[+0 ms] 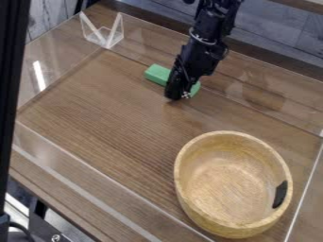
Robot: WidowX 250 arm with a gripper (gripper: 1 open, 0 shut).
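The dark arm reaches down from the top middle to the gripper (179,92), which is low at a green object (159,73) lying on the wooden table. The green object sticks out on both sides of the gripper and is partly hidden by it. The fingers are dark and small, so whether anything is between them is unclear.
A large tan round bowl (231,189) with a black patch on its side stands at the bottom right. A clear plastic piece (104,28) is at the upper left. The left and middle of the table (94,118) are bare.
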